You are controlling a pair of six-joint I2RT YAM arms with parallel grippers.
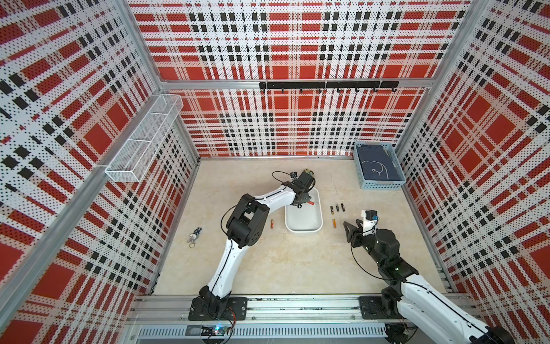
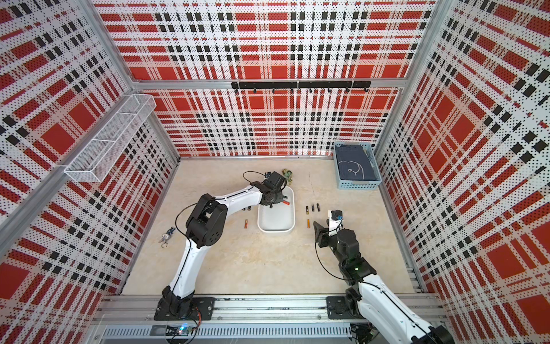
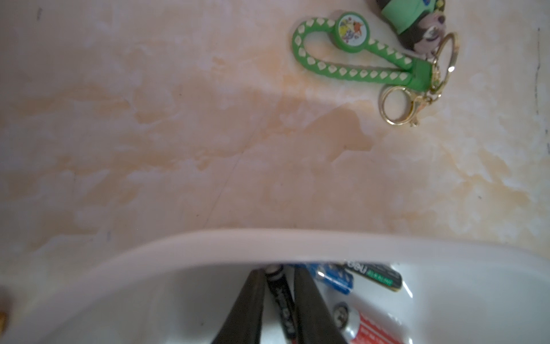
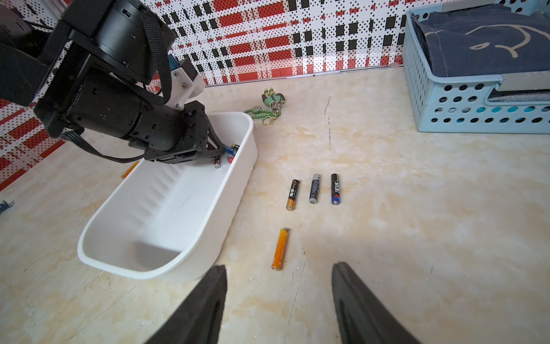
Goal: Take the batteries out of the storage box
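My left gripper reaches into the white storage box (image 4: 114, 229), its fingers either side of a dark battery (image 3: 284, 304) near the far wall; whether it grips it is unclear. Beside it in the box lie a blue battery (image 3: 335, 278), a black-green battery (image 3: 378, 274) and a red one (image 3: 369, 329). Right of the box, on the table, lie three batteries in a row, including a silver one (image 4: 314, 189), and an orange battery (image 4: 279, 249) nearer me. My right gripper is open and empty above the table, right of the box.
A green keychain (image 3: 349, 73) lies behind the box. A blue basket (image 4: 435, 114) holding dark cloth stands at the back right. Keys (image 1: 194, 235) lie at the far left. The front of the table is mostly clear.
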